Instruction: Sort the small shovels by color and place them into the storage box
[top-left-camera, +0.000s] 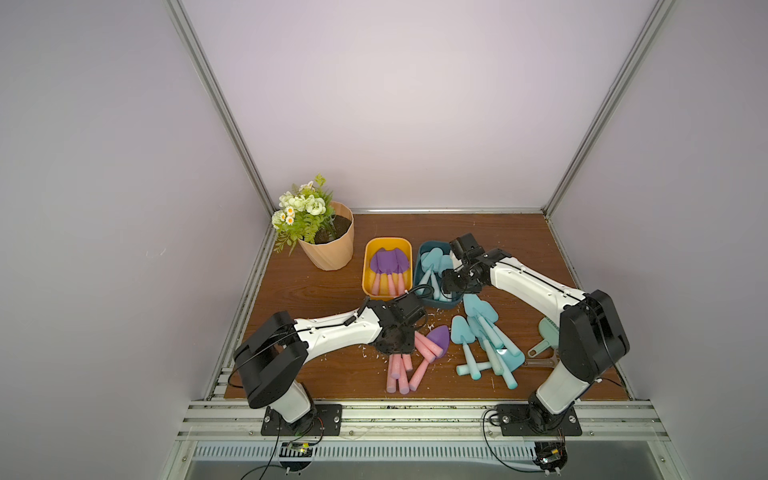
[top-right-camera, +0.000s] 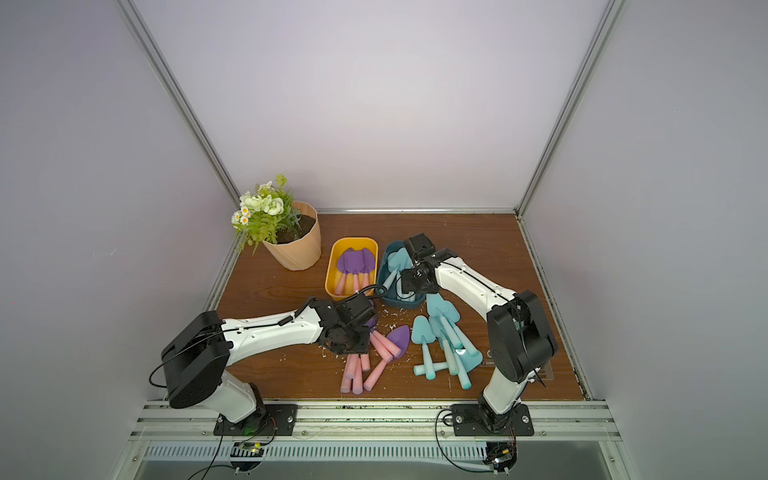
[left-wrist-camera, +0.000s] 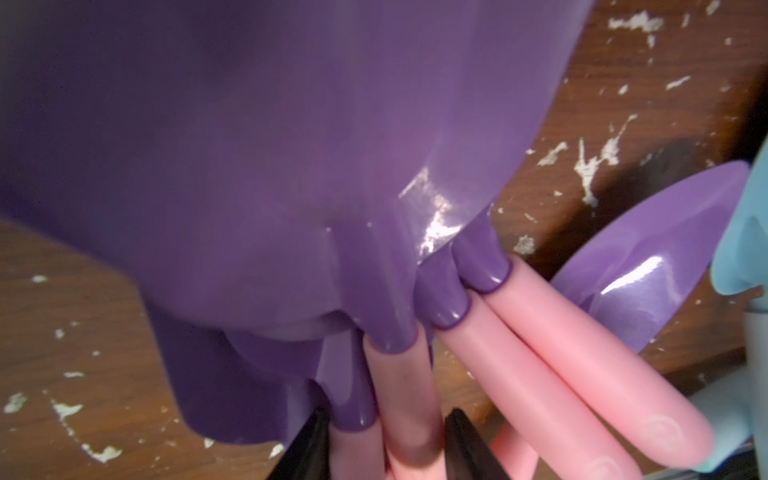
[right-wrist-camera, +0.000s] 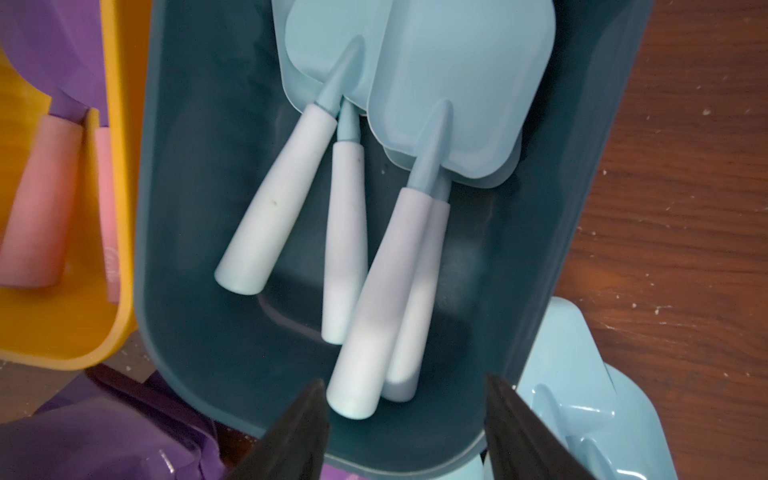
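My left gripper is low over the pile of purple shovels (left-wrist-camera: 304, 160) at the front middle. Its fingers stand apart on either side of two pink handles (left-wrist-camera: 406, 392); whether they press on them is unclear. Above the dark teal box (right-wrist-camera: 152, 264), my right gripper is open and empty. Several light blue shovels (right-wrist-camera: 460, 72) with pale handles lie inside that box. The yellow box (top-left-camera: 367, 272) holds purple shovels (top-left-camera: 389, 259) with pink handles. Another purple shovel (top-left-camera: 438, 334) lies right of the left pile, near loose light blue shovels (top-left-camera: 484, 326).
A potted plant (top-left-camera: 330, 249) with white flowers stands at the back left. A green tool (top-left-camera: 547, 334) lies at the right, partly behind the right arm. Bare table (top-left-camera: 512, 232) shows at the back right and left of the yellow box.
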